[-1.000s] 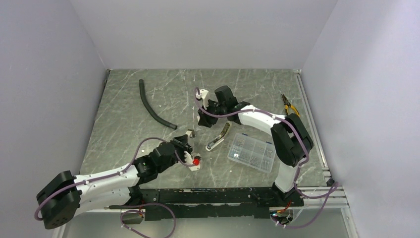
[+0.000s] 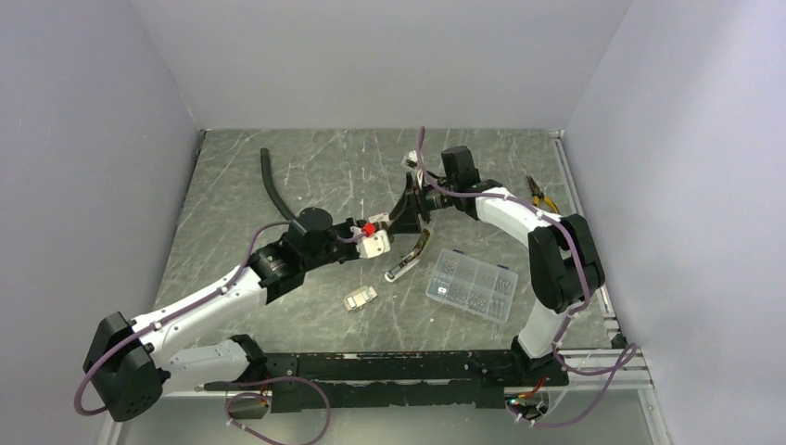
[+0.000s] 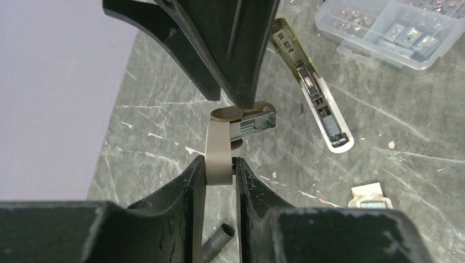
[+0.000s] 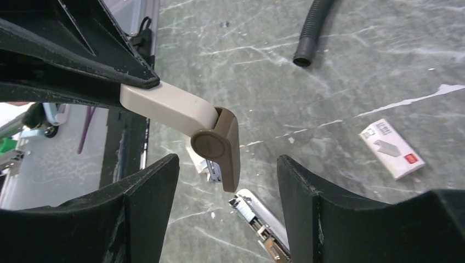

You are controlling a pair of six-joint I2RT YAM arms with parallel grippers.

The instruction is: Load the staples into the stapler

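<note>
In the left wrist view my left gripper is shut on the beige end of a small beige-and-brown piece (image 3: 218, 149). A shiny metal part shows beside its brown end; whether this is staples I cannot tell. My right gripper stands open, and the brown end (image 4: 230, 148) appears in the gap between its fingers, with no contact visible. Below lies the stapler (image 2: 405, 263), opened out on the table, its channel facing up. Nearer the front is a small pale box (image 2: 360, 298) with metal strips in it.
A clear compartment box (image 2: 472, 286) of small parts lies right of the stapler. A white packet (image 4: 392, 149) with red marks is flat on the table. The black hose (image 2: 271, 185) is at left, and pliers (image 2: 540, 195) lie at far right. Both grippers are close together.
From the front, my left arm has moved back and to the right with the held piece. My right arm has shifted somewhat right, and the grippers are now close together.
</note>
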